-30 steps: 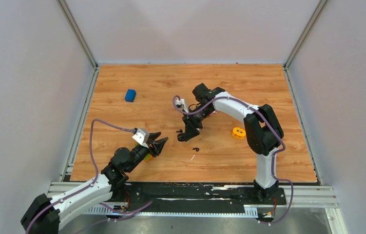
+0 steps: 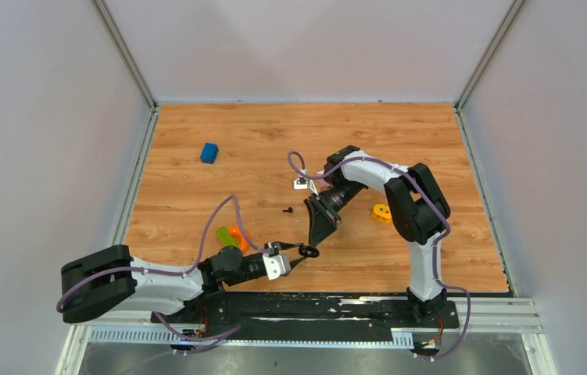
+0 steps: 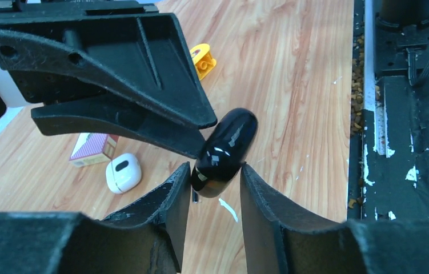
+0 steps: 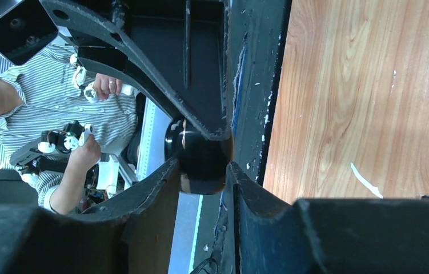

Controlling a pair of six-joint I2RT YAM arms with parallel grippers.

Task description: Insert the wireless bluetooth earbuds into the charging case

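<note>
The glossy black charging case (image 2: pixel 311 252) is in the air over the front of the table. My right gripper is shut on it from behind. Part open, my left gripper has its fingers on either side of the case's near end; whether both touch it cannot be told. The case's lid looks closed in the left wrist view. One black earbud (image 2: pixel 288 210) lies on the wood left of the right gripper. In the right wrist view, a small dark piece (image 4: pixel 427 197) shows on the wood, perhaps an earbud.
A blue block (image 2: pixel 209 153) lies far left and a yellow ring-shaped piece (image 2: pixel 381 213) to the right. Orange and green pieces (image 2: pixel 238 237) sit behind the left gripper. The left wrist view shows a white rounded case (image 3: pixel 123 173) beside a small box (image 3: pixel 93 149). The far right of the table is clear.
My left gripper has swung right and forward to the charging case, its fingers closer together. The right gripper has carried the case forward and right, over where the second earbud showed earlier.
</note>
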